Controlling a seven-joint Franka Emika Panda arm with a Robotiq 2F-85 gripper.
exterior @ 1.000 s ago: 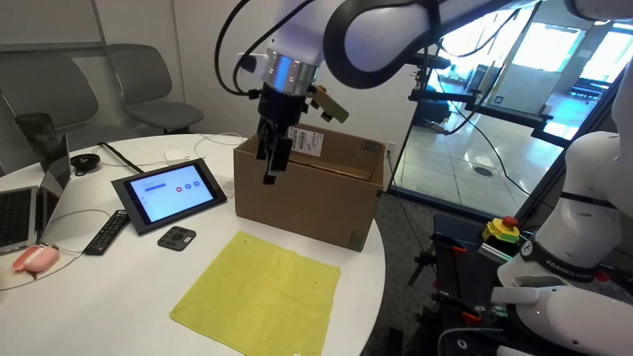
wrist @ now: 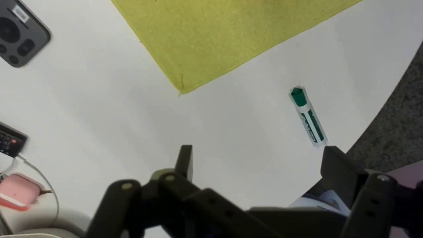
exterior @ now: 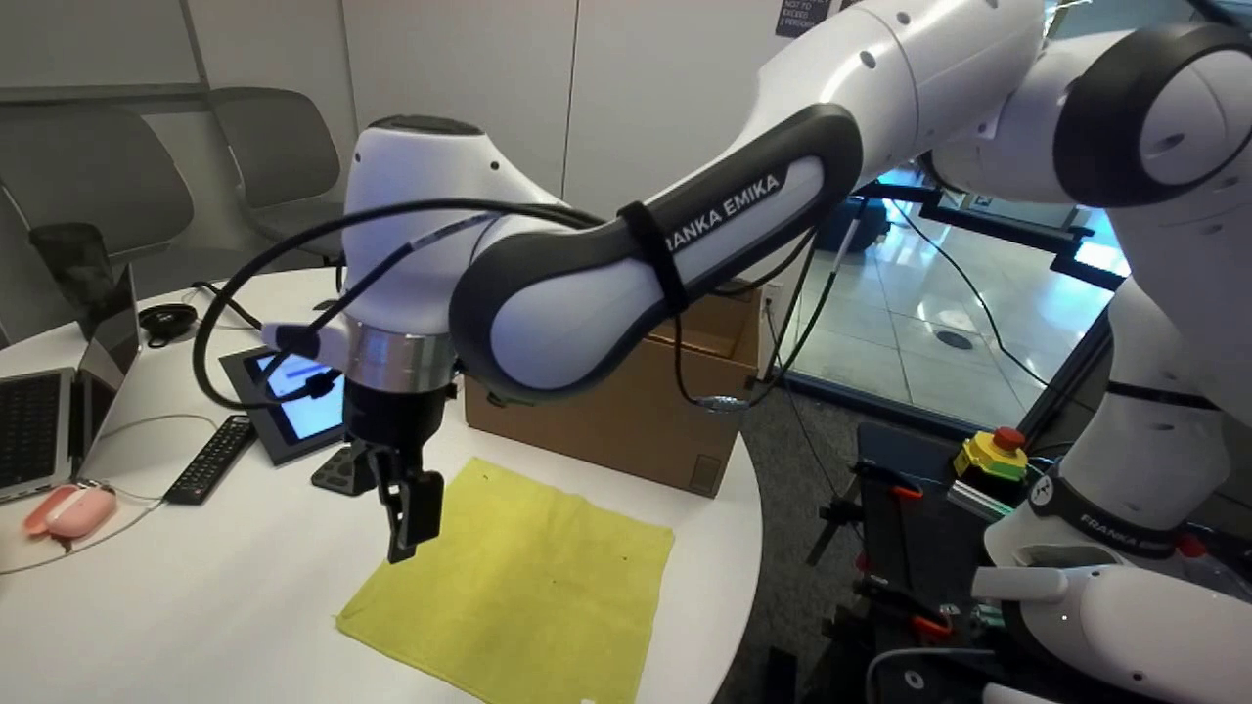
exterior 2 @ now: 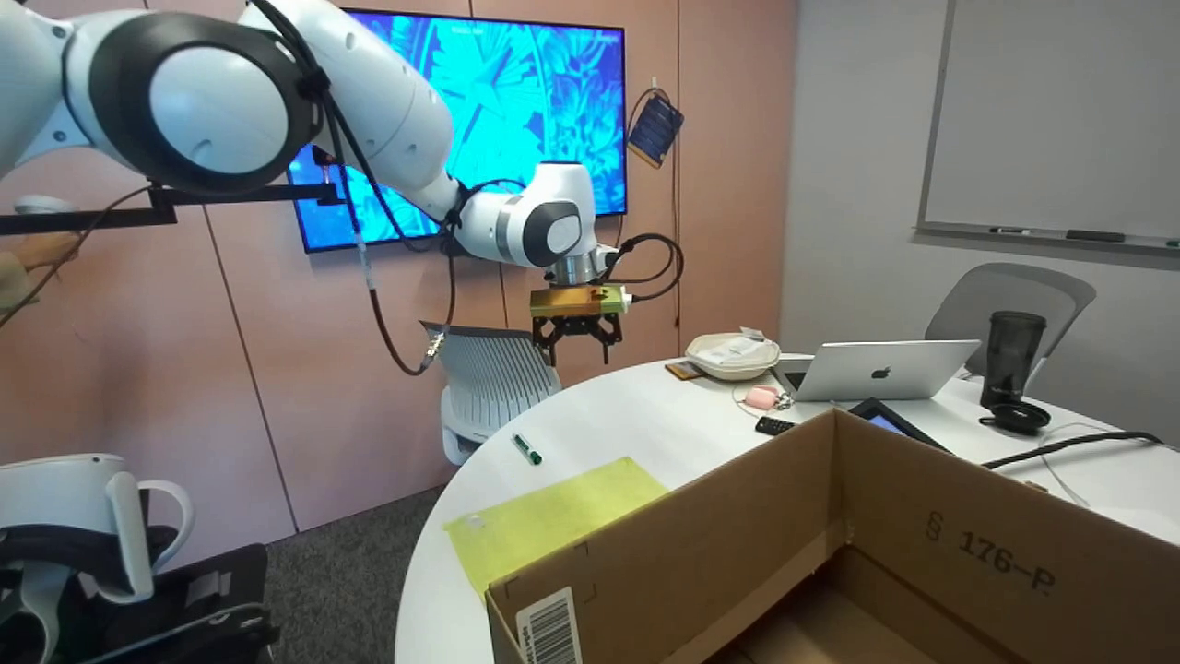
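My gripper is open, its two fingers wide apart with nothing between them. In exterior view 1 the gripper (exterior: 411, 522) hangs above the left side of a flat yellow cloth (exterior: 528, 587). A green-capped marker (wrist: 309, 117) lies on bare table in the wrist view, ahead of my right finger and apart from it. Exterior view 2 has that marker (exterior 2: 527, 449) just past the cloth (exterior 2: 553, 511), near the table's curved edge. An open cardboard box (exterior: 610, 422) stands behind the cloth; the part of its inside seen in exterior view 2 looks empty.
A pink case (exterior: 72, 512), a black remote (exterior: 211, 460), a small dark controller (exterior: 342, 471), a tablet (exterior: 307, 411) and a laptop (exterior: 35, 428) occupy the left side. White table (wrist: 238, 119) lies bare around the marker, with the table's edge close on its right.
In exterior view 1 my arm has come down and to the left, from in front of the box to above the cloth's left side. Cloth and box have not moved.
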